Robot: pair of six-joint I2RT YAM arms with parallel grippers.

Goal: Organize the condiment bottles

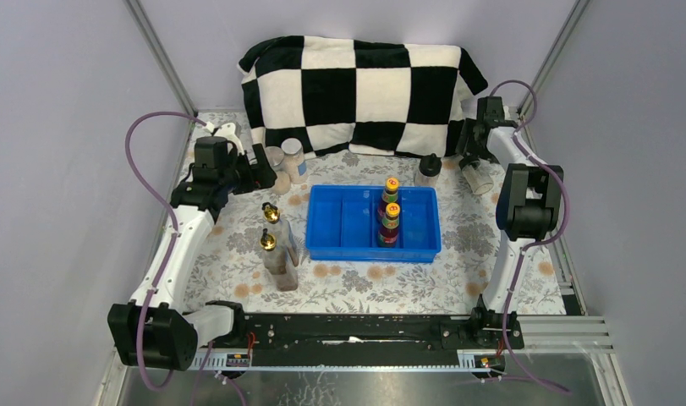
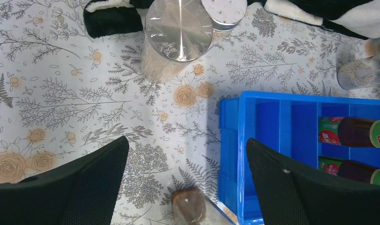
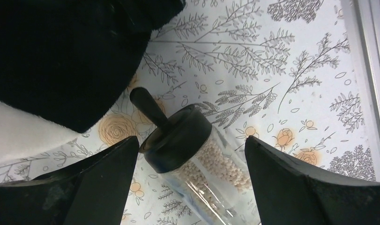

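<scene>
In the right wrist view, a clear jar of pale granules with a black handled lid (image 3: 178, 140) shows between the spread fingers of my right gripper. My right gripper is open and holds nothing. The jar's lower end is out of frame, and from the top its body (image 1: 477, 179) slants as if tipped. A second black-lidded jar (image 1: 428, 172) stands nearby. The blue divided bin (image 1: 322, 251) contains two dark sauce bottles with yellow caps (image 1: 390, 225). Left of it stand two gold-topped glass bottles (image 1: 278, 264). My left gripper is open and empty, near two clear jars (image 1: 295, 162).
A black-and-white checkered cloth (image 1: 356, 89) covers the back of the table. Metal frame rails (image 3: 366, 70) run along the sides. The patterned tabletop is free right of the bin, and the bin's left compartments are empty.
</scene>
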